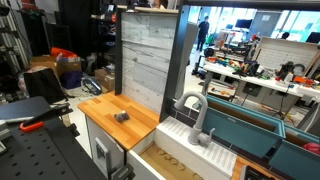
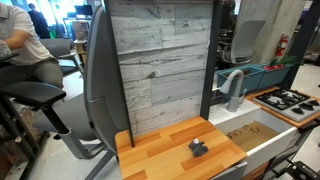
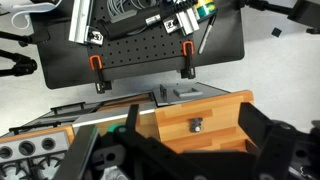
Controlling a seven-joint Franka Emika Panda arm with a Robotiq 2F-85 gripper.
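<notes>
My gripper is open in the wrist view, its dark fingers spread wide at the lower edge. Between them, well below in depth, a small grey object (image 3: pixel 196 125) rests on the wooden counter (image 3: pixel 222 112). That same grey object (image 1: pixel 122 116) lies on the bare wood near the splashback in exterior view 1, and the object (image 2: pixel 198 147) is clear of everything around it in exterior view 2. Neither exterior view shows the gripper's fingers.
A sink faucet (image 1: pixel 201 115) stands right of the counter, beside an open drawer (image 1: pixel 168 160). The stove (image 2: pixel 285 104) is further right. A black perforated table (image 3: pixel 140 58) carries cables and tools. Most of the wooden top is free.
</notes>
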